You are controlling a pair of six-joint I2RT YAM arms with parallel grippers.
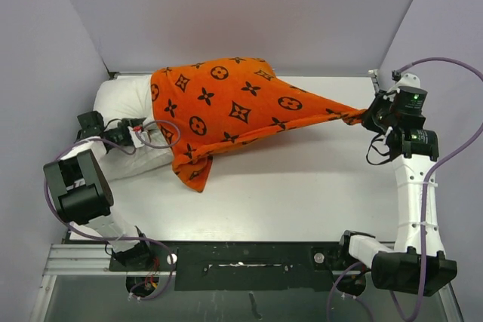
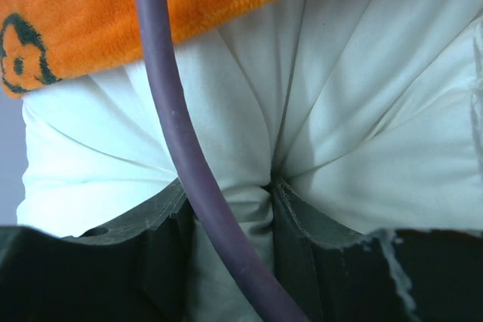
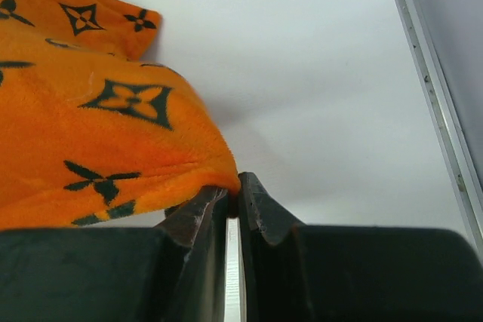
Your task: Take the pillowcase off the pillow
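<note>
The orange pillowcase (image 1: 226,111) with dark monogram print is stretched from the pillow toward the right, its far end narrowed to a corner. My right gripper is shut on that corner. The white pillow (image 1: 124,99) lies at the left, partly covered by the case; in the left wrist view its fabric (image 2: 362,111) gathers in creases into my left gripper, which is shut on it, below the orange edge (image 2: 83,43). A purple cable crosses in front of that gripper.
The white tabletop (image 1: 302,194) is bare below and right of the pillowcase. Grey walls (image 1: 241,13) bound the back and both sides, with a metal rail (image 3: 430,88) along the table's edge in the right wrist view.
</note>
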